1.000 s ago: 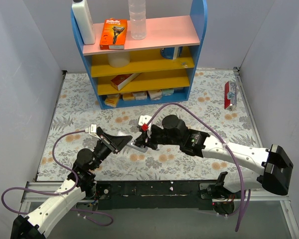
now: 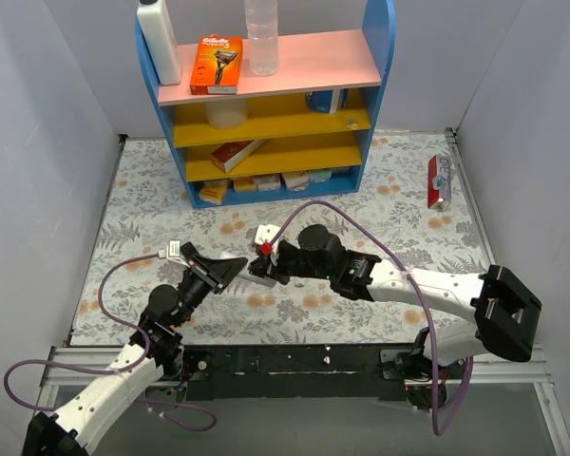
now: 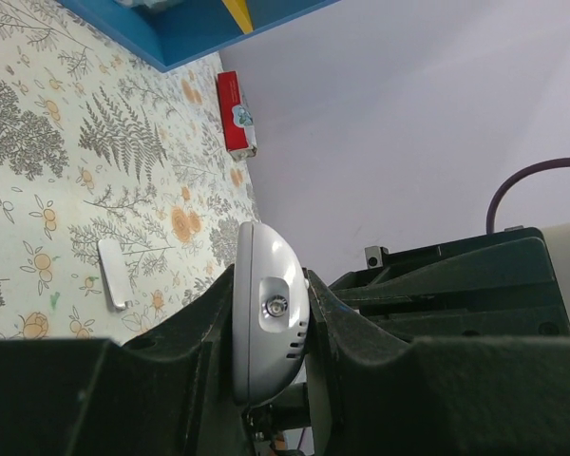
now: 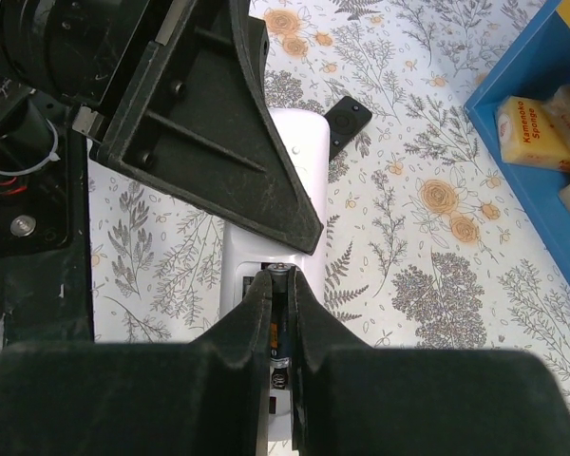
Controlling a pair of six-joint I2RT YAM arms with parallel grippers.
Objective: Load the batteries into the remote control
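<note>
The white remote control (image 3: 268, 313) is held in my left gripper (image 2: 243, 267), which is shut on it. In the right wrist view, the remote's back (image 4: 301, 152) faces that camera, its battery compartment (image 4: 251, 274) uncovered. My right gripper is shut with its fingertips over this compartment. A battery's silver end (image 4: 279, 267) shows between them; the fingers hide most of its body. Whether it is seated in the slot cannot be seen. Metal contacts (image 4: 279, 375) show lower in the compartment. A narrow white piece, perhaps the cover (image 3: 115, 274), lies on the table.
A blue shelf unit (image 2: 380, 71) with several goods stands at the back. A red box (image 2: 438, 182) lies at the far right. Beside the remote, a small black item (image 4: 347, 122) is partly hidden. Much of the patterned table is bare.
My right gripper has shifted slightly left, toward the left gripper, and its arm has swung a little. The left arm has barely moved and keeps the remote.
</note>
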